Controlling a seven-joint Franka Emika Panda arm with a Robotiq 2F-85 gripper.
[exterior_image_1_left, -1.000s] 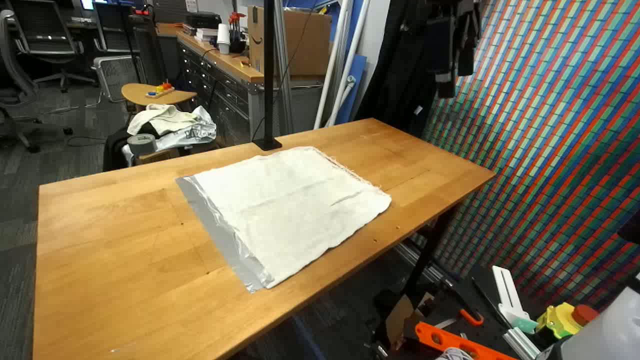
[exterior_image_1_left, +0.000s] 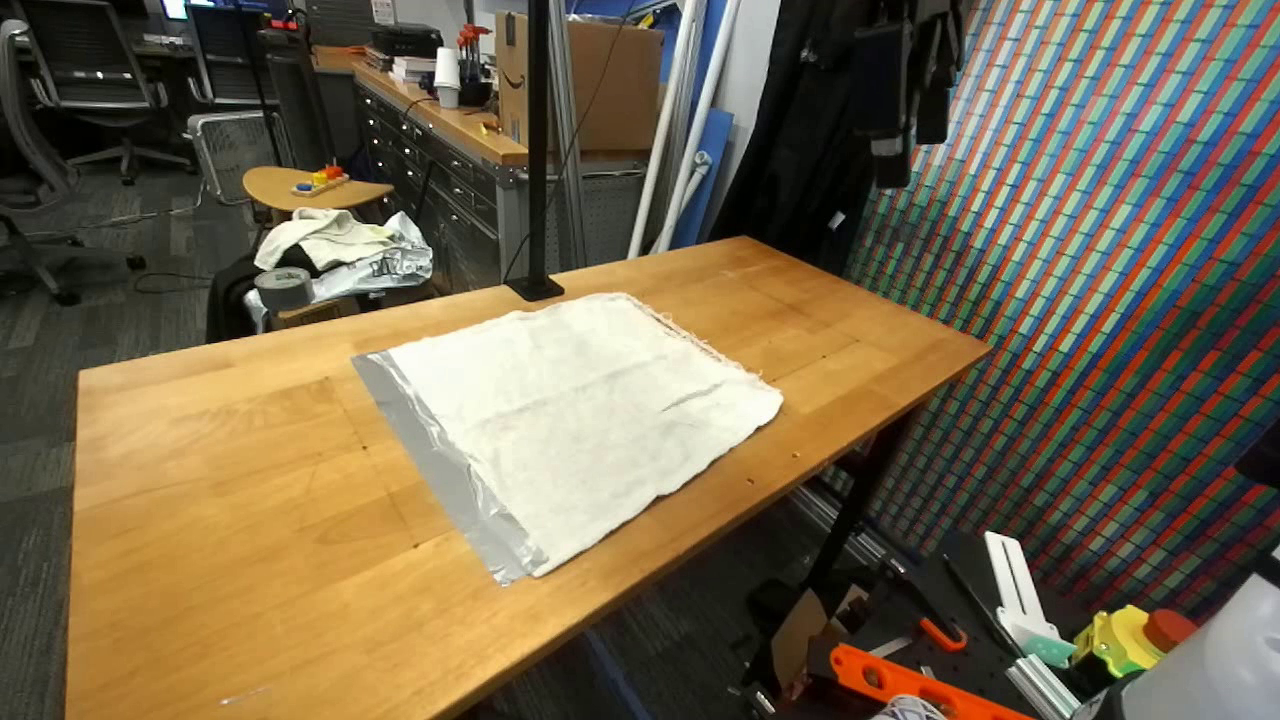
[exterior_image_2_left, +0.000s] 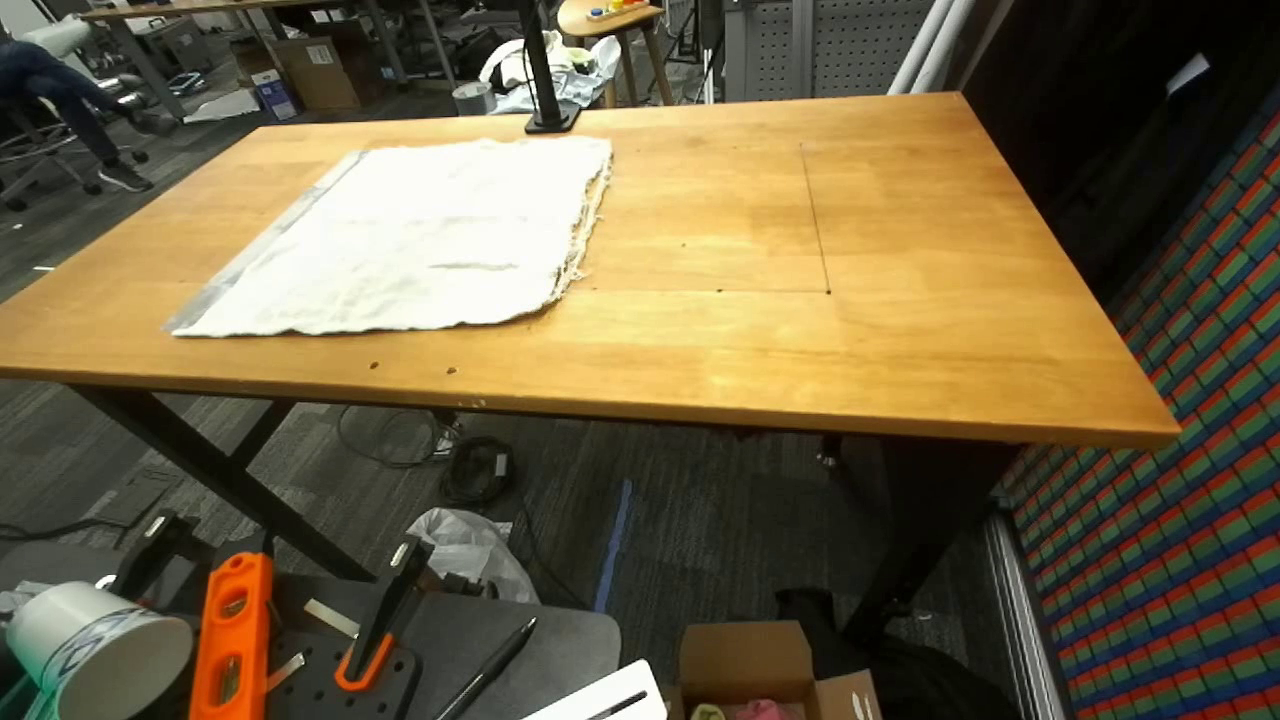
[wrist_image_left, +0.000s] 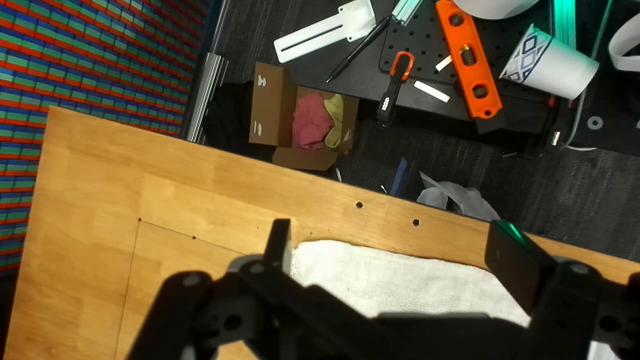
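Observation:
A white cloth (exterior_image_1_left: 588, 414) with a frayed edge lies flat on the wooden table (exterior_image_1_left: 228, 516). Grey tape (exterior_image_1_left: 438, 468) runs along one side of it. In exterior view 2 the same cloth (exterior_image_2_left: 420, 240) covers the left part of the tabletop. My gripper stands open in the wrist view, its black fingers (wrist_image_left: 279, 243) wide apart and nothing between them. Behind them in that view is part of the cloth (wrist_image_left: 396, 279), near the table's edge; the gripper's body hides the rest. How high the gripper is above the cloth, I cannot tell.
A black post (exterior_image_2_left: 546, 72) is fixed at the table's back edge. Bare wood (exterior_image_2_left: 768, 252) stretches beside the frayed edge. Off the table are a cardboard box (wrist_image_left: 309, 123) with cloths, an orange level (wrist_image_left: 469, 57) and a paper cup (wrist_image_left: 549, 63).
The cloth and tape have not moved. A dark part hanging at the top right of exterior view 1 sits slightly higher now.

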